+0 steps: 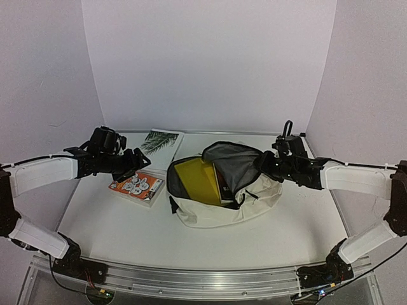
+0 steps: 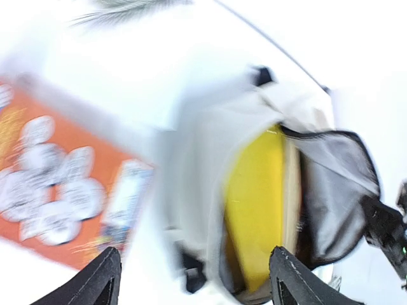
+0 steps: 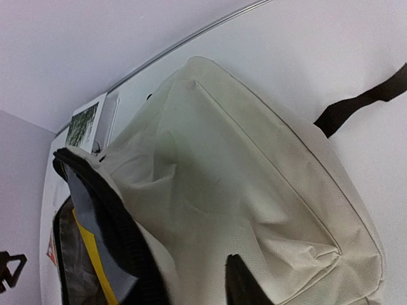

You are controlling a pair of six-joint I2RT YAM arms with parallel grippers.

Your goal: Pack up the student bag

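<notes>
The cream student bag [image 1: 213, 216] lies mid-table with its zipped mouth open and the grey-lined flap [image 1: 234, 162] raised. Inside it show a yellow folder [image 1: 194, 178] and, beside that, a dark book [image 1: 224, 189] with light lettering. Left of the bag is an orange book [image 1: 137, 186]; my left gripper hovers near it, open and empty. At the flap's right edge is my right gripper [image 1: 266, 164]. The right wrist view shows a gap between its fingers, with the flap's black rim close to the left one.
A white booklet with a palm-leaf picture [image 1: 160, 145] lies behind the orange book. A black strap [image 3: 362, 101] sticks out from the bag. The front of the table [image 1: 191, 248] is clear, and walls close off the back and sides.
</notes>
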